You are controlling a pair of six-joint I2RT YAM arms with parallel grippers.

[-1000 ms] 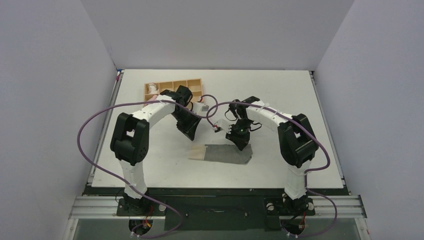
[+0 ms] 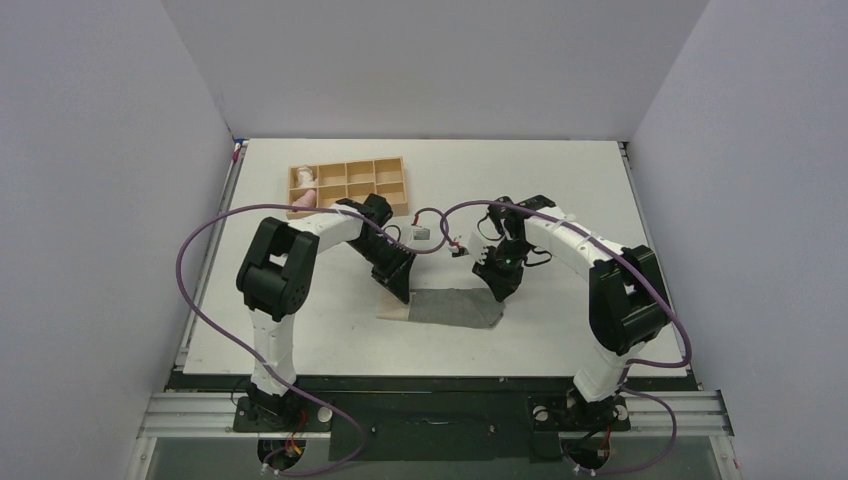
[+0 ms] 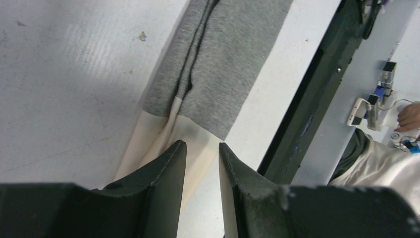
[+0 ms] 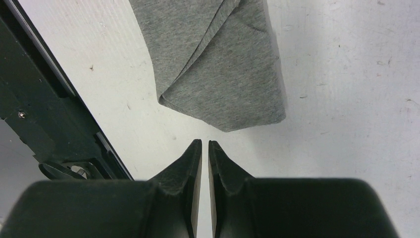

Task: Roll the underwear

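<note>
The underwear lies flat in a folded strip, grey with a cream band at its left end. In the left wrist view its cream end lies beneath my left gripper, whose fingers stand part open above it. My right gripper is shut, nothing visible between its fingers, just beside the grey right end, which has a diagonal fold.
A wooden compartment box with pink and white items in some cells stands at the back left. The table is clear at the back right and along the front edge.
My left gripper has moved down and toward the front onto the underwear's cream end. My right arm has shifted to the right, near the grey end. The underwear looks unchanged.
</note>
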